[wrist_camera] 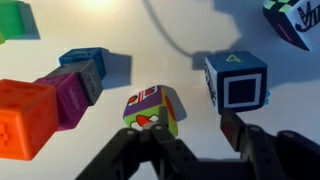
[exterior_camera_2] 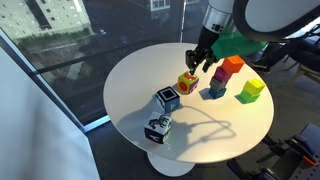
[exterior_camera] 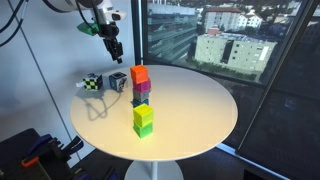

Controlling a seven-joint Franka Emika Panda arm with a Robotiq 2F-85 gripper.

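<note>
My gripper hangs above the table, its fingers apart with nothing visible between them; it also shows high at the left in exterior view 1 (exterior_camera: 117, 51). A multicoloured cube (wrist_camera: 152, 110) with red, yellow and purple faces rests on the table just ahead of the fingers in the wrist view. To its right sits a dark blue and white cube (wrist_camera: 237, 82) with a square on top. On the left rises a stack of an orange cube (wrist_camera: 25, 117), a purple cube (wrist_camera: 73, 95) and a blue cube (wrist_camera: 86, 62).
A yellow cube (exterior_camera: 144, 115) sits on a green cube (exterior_camera: 145, 129) near the round table's front. A black and white patterned block (exterior_camera_2: 158, 127) lies near the edge. The table's right side (exterior_camera: 200, 105) in exterior view 1 is bare.
</note>
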